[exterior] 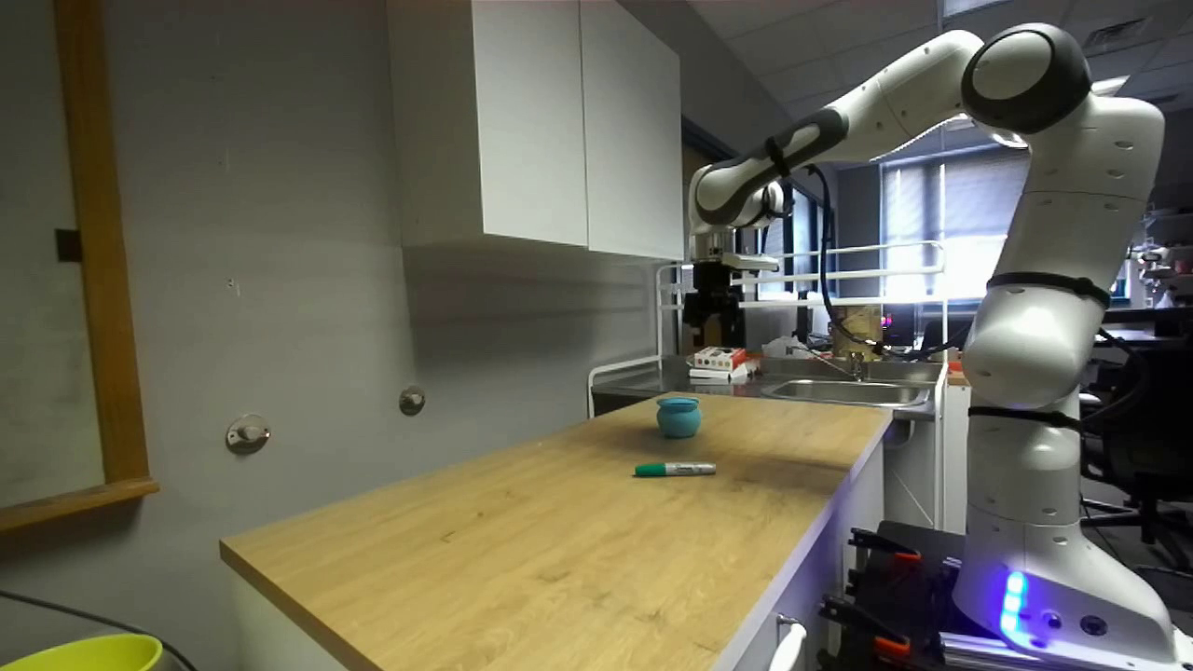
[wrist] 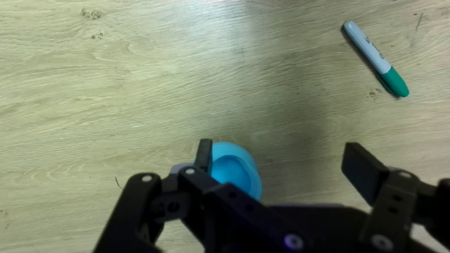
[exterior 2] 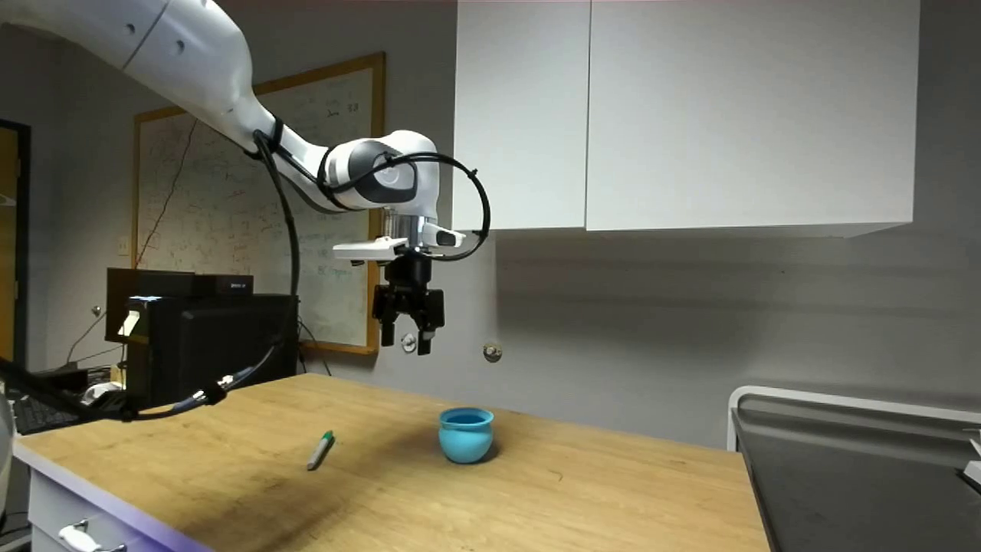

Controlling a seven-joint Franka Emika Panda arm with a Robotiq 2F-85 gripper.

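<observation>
A small blue pot point(exterior 2: 466, 442) stands upright on the wooden counter, its mouth facing up. Beside it lies a marker point(exterior 2: 321, 451) with a grey barrel and a green cap, flat on the wood. High above the counter hangs my gripper point(exterior 2: 405, 348), pointing down, open and empty. From the wrist view, the pot point(wrist: 236, 170) is partly covered by one finger and looks empty where its inside shows. The marker point(wrist: 375, 58) is at the upper right of that view, well apart from both fingers.
White cabinets point(exterior 2: 749, 115) hang on the wall above the back of the counter point(exterior: 537, 526). Past its far end are a sink point(exterior: 850, 391) and some small boxes point(exterior: 718, 359). Much of the counter top is bare.
</observation>
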